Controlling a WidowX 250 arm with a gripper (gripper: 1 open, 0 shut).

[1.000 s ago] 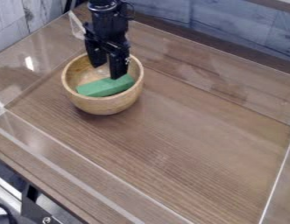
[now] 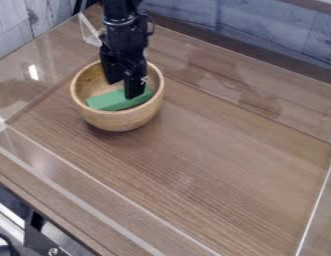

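Observation:
A wooden bowl (image 2: 117, 117) sits at the upper left of the table, with a green block (image 2: 117, 102) lying inside it. My black gripper (image 2: 126, 83) reaches down into the bowl from above, open, its fingertips over or near the green block. Whether the fingers touch the block cannot be told.
The wooden table (image 2: 208, 170) is clear to the right of and in front of the bowl. Its edges run along the left and the far right, with a grey area beyond the top left corner.
The gripper has moved slightly down and right within the bowl, and its orientation looks a little different. The bowl stays in place.

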